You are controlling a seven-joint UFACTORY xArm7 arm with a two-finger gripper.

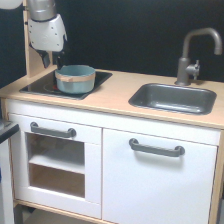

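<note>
A blue-grey pot (75, 80) with a brownish rim sits on the black cooktop (40, 88) at the left of the counter. My gripper (53, 61), dark-fingered on a white arm, is at the pot's upper left, close to its rim. Whether it touches the pot is not clear at this size. Its fingers are too small and dark against the background to show how far apart they stand.
To the right are a metal sink (173, 98) and a grey faucet (187, 60). Bare wooden counter (118, 92) lies between cooktop and sink. Below, the white cabinet has an oven door (57, 180) and a cupboard door (155, 185) with grey handles.
</note>
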